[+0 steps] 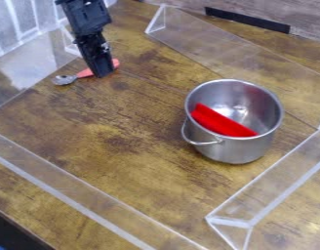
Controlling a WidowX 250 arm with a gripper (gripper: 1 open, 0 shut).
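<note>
My gripper (100, 64) hangs at the upper left, its dark fingers over a pink-handled spoon (66, 79) lying on the wooden table. The gripper hides part of the handle; whether the fingers touch it cannot be told, nor how far they stand apart. A steel pot (234, 147) with a side handle stands at the right, a red object (219, 120) lying inside it.
Clear plastic barriers (271, 191) border the workspace on the left, lower left, upper right and lower right. The middle of the wooden table (130, 166) is bare.
</note>
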